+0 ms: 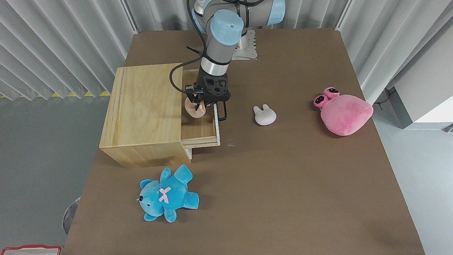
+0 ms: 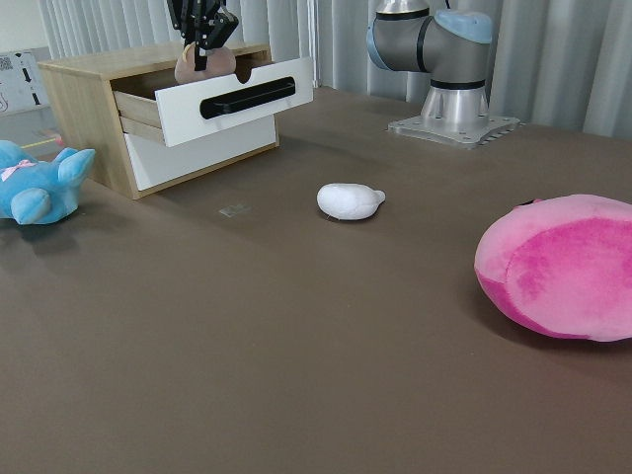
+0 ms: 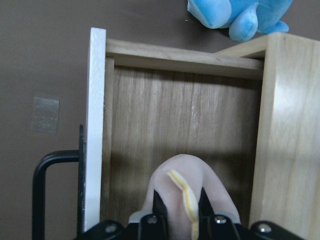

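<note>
My gripper is shut on a pale pink-beige plush toy (image 3: 175, 175) with a yellow-striped flap, holding it over the open drawer (image 3: 185, 115) of a light wooden cabinet (image 1: 142, 106). In the left view the toy (image 2: 204, 67) is at the drawer's top, behind the white front with black handle (image 2: 247, 98). Whether it touches the drawer floor I cannot tell.
A blue bear (image 1: 170, 195) lies in front of the cabinet. A white rabbit (image 1: 264, 115) and a pink plush (image 1: 346, 114) lie to the right. The table's front and middle (image 1: 297, 191) are clear.
</note>
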